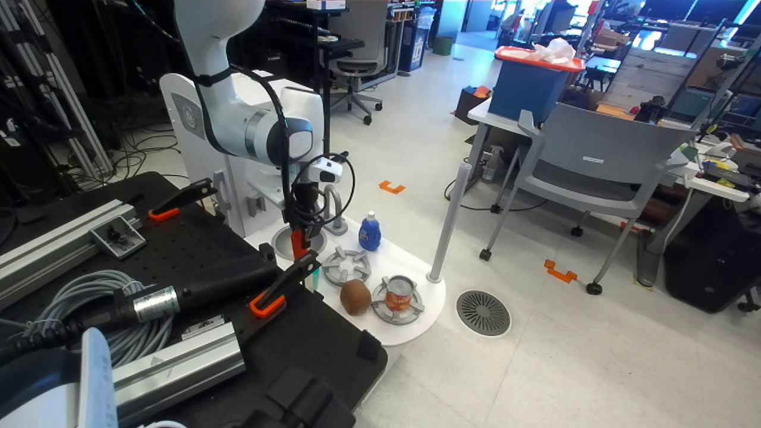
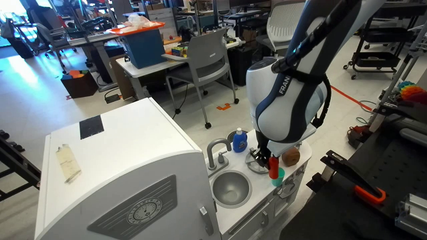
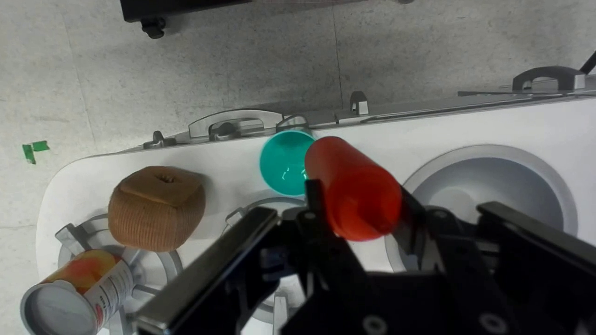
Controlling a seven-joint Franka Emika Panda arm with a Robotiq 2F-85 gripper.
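A red cylindrical object (image 3: 357, 192) is held between the fingers of my gripper, which is shut on it. In exterior view 2 the red object (image 2: 274, 167) hangs from the gripper, in front of a teal cup (image 2: 279, 176) in that view. Seen from the wrist, the cup (image 3: 283, 167) stands upright near the counter's front edge, its inside looking empty. The red object overlaps the cup's right rim there; whether they touch, I cannot tell. The sink basin (image 3: 491, 184) lies to the right of the object in the wrist view.
A brown bread-like object (image 3: 156, 209) and a can (image 3: 84, 293) occupy the right of the counter. A blue bottle (image 2: 240, 140) and the faucet (image 2: 216, 152) stand toward its back. The white cabinet (image 2: 116, 128) rises beyond the sink.
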